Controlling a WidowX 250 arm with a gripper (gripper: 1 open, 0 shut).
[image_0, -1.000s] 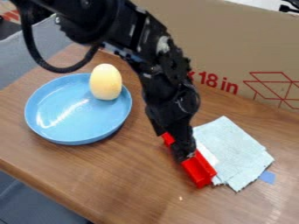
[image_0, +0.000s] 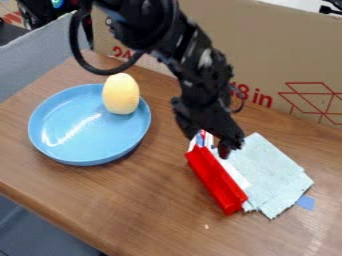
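Observation:
My gripper (image_0: 211, 142) is open and hangs over the upper end of a red and white package (image_0: 225, 188), which lies diagonally on the wooden table with some blue showing at its top. A folded pale cloth (image_0: 274, 175) lies to the right of the package, touching or partly under it. Whether the fingers touch anything is unclear. A yellow egg-shaped object (image_0: 120, 94) sits on the back part of a blue plate (image_0: 80, 135) to the left.
A cardboard panel (image_0: 267, 50) runs along the back. A small blue tape piece (image_0: 305, 202) is at the right. The front of the table (image_0: 147, 210) is clear.
The arm has risen and drawn back toward the rear, uncovering more of the red and white package. The package, cloth and plate look unmoved.

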